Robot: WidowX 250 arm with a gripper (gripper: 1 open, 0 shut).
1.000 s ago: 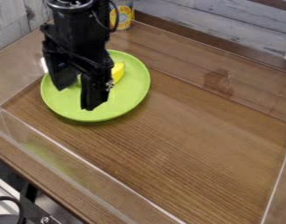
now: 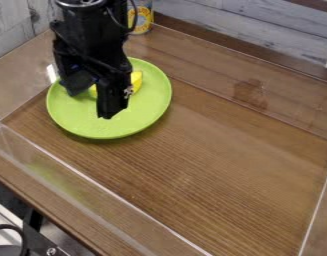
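Observation:
My black gripper (image 2: 94,88) hangs over the green plate (image 2: 127,123) at the left of the table, open, its body covering the plate's back-left part. A yellow object (image 2: 134,83) sits on the plate behind the gripper, partly hidden by it. A dark item shows at the plate's left, hard to tell apart from the gripper.
A yellow can (image 2: 142,18) stands at the back, behind the arm. The wooden table (image 2: 233,160) is clear to the right and front. Pale boards edge the back, and a transparent edge runs along the near left.
The gripper has shifted very slightly over the plate. The plate and yellow object look unmoved.

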